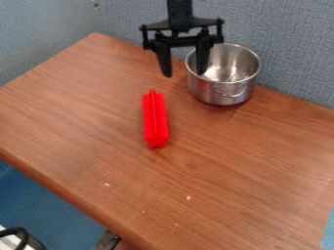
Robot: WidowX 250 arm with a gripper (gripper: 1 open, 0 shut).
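The black gripper [183,64] is open at the top of the view, its two fingers pointing down, one over the left side of a steel pot [225,86] at the back of the wooden table and the other outside the pot to the left. Whether anything touches the pot is unclear. A long red object [155,119] lies on the table below and left of the gripper, apart from it.
The wooden table [78,117] is otherwise clear on the left and in the front. A grey-blue padded wall [294,44] stands behind. Some dark equipment [16,236] is at the lower left corner, off the table.
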